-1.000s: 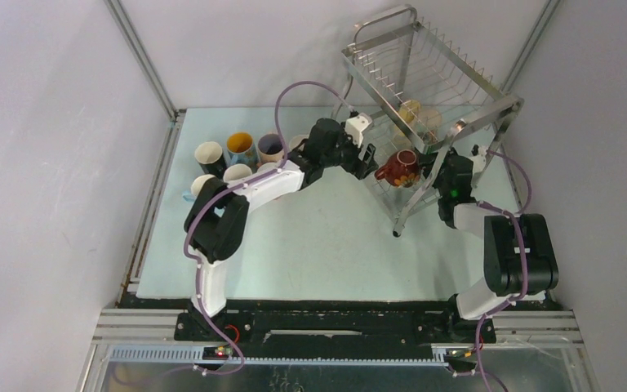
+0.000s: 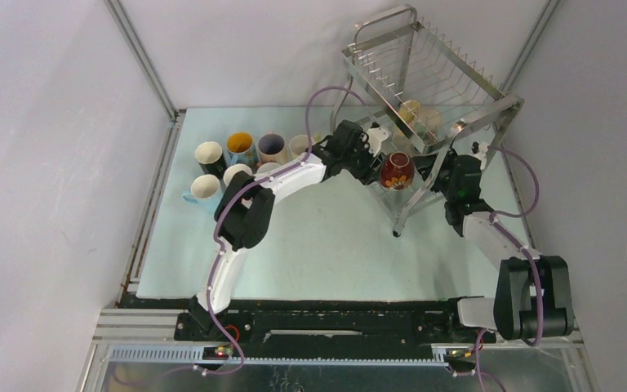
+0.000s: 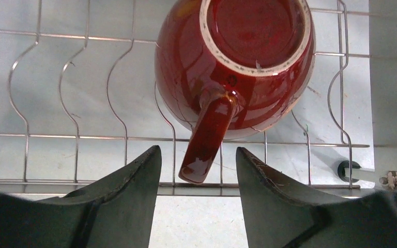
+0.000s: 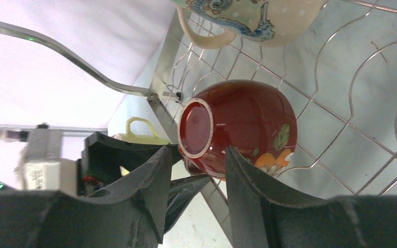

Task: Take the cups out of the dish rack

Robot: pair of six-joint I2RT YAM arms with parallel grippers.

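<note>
A red flowered mug lies on its side on the dish rack's lower tier. In the left wrist view, its handle points down between the fingers of my part-open left gripper, which reaches in from the left. My right gripper is at the rack's right side, the red mug just beyond its fingertips; whether it touches or holds anything is unclear. A patterned cream mug lies further along the tier.
The rack's upper tier shows no cups, and its frame crowds both grippers. Several upright cups stand at the table's back left. The front middle of the table is clear.
My left gripper has moved right to the red mug's handle. The right arm has shifted slightly right and toward the front, and the mug appears slightly turned.
</note>
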